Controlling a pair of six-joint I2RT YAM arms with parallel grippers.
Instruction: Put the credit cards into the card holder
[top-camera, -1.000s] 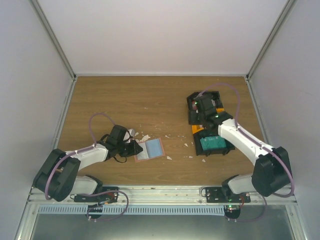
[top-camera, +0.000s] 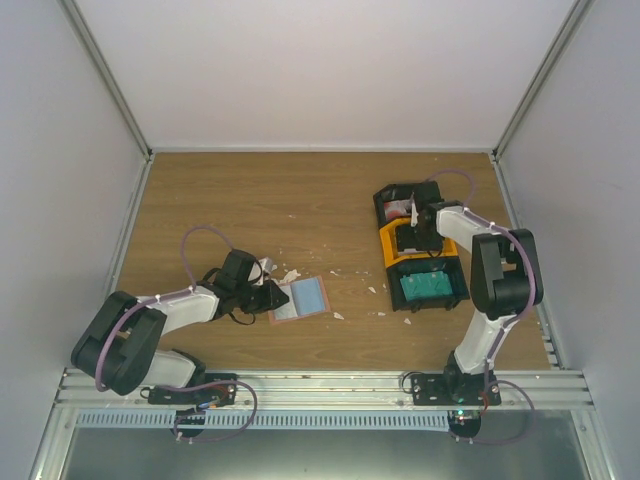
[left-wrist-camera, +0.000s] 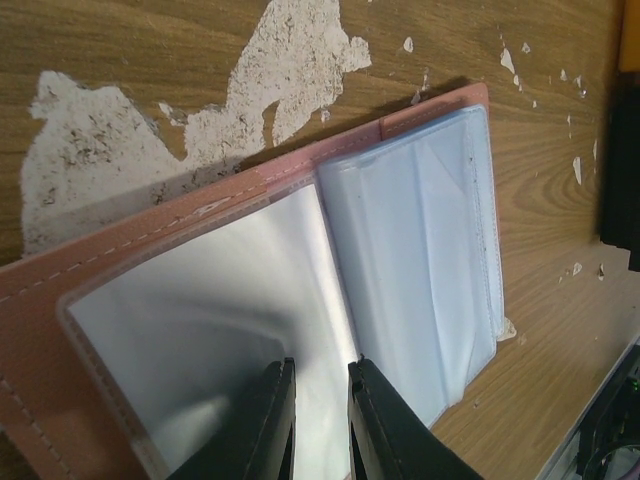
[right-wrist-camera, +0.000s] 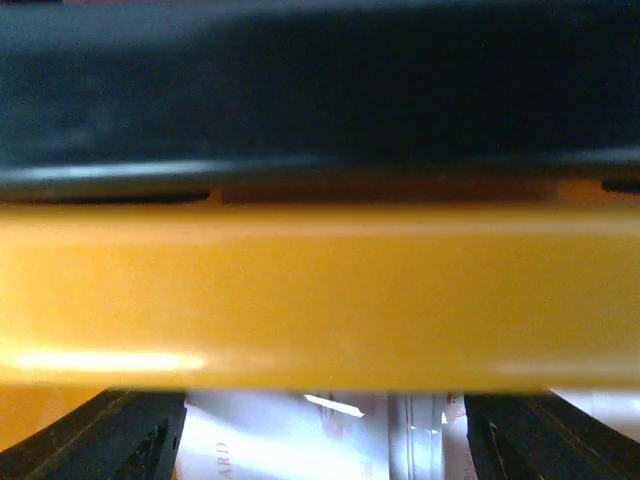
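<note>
Lying open on the table is the card holder (top-camera: 309, 297), brown-edged with clear sleeves; the left wrist view shows a white sleeve and a bluish sleeve (left-wrist-camera: 400, 250). Over its white sleeve hangs my left gripper, part open, with a narrow gap and nothing between the fingertips. My right gripper is open at the yellow bin (top-camera: 387, 245) on the right. Silvery cards (right-wrist-camera: 270, 435) show between its fingers in the right wrist view, partly hidden behind the bin's yellow wall. Whether the fingers touch them cannot be told.
Black bins stand on either side of the yellow one: the far one holds reddish cards (top-camera: 397, 209), the near one green cards (top-camera: 427, 285). Bare white patches (left-wrist-camera: 290, 70) mark the wooden table. Its middle is clear.
My right gripper has moved to the right, uncovering more of the yellow bin. The left arm has hardly moved.
</note>
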